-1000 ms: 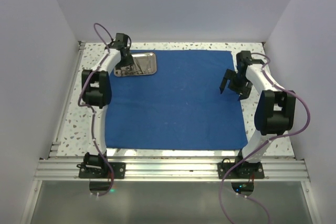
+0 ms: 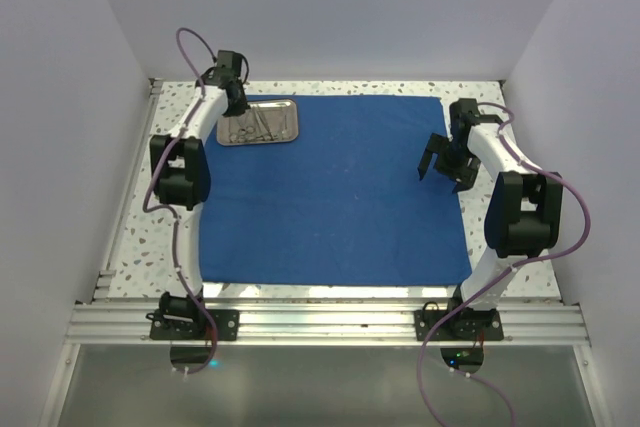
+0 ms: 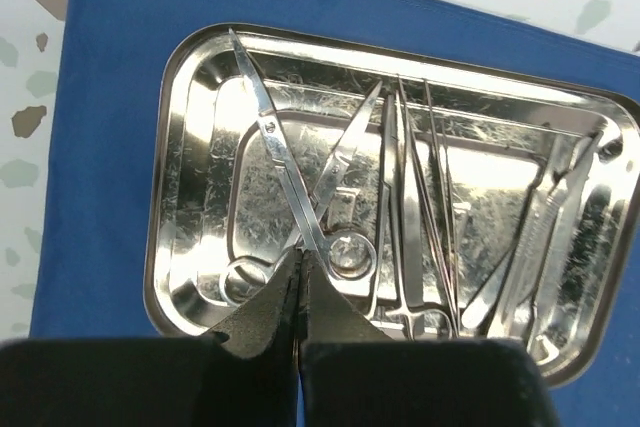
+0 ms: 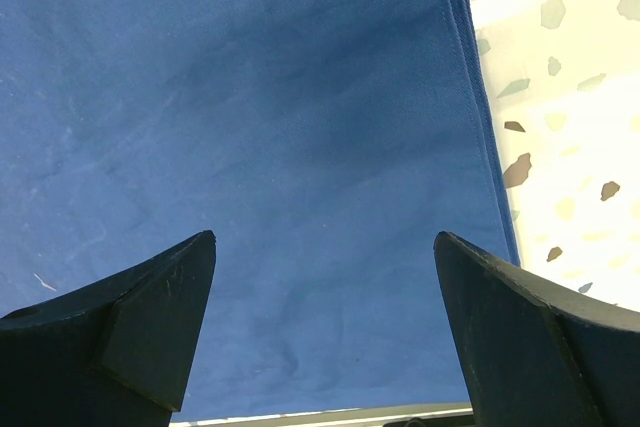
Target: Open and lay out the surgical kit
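The metal tray (image 2: pixel 288 105) of surgical instruments sits at the back left of the blue cloth (image 2: pixel 335 187). Above its left part is my left gripper, fingers pressed together. A long slim pair of scissors (image 3: pixel 270 127) lies slanted across another pair (image 3: pixel 342 152); its handle end disappears at my left fingertips, and whether they touch cannot be told. Several slim instruments (image 3: pixel 410 207) fill the tray's middle, and a bunch of tweezers-like tools (image 3: pixel 545 222) leans at its right end. Over bare cloth at the right, my right gripper is open and empty.
Blue cloth covers most of the speckled table (image 2: pixel 135 247), with its middle and front clear. Grey walls (image 2: pixel 330 12) close in the back and both sides. The tray's raised rim (image 3: pixel 160 177) surrounds the instruments.
The tray and the right arm look unmoved.
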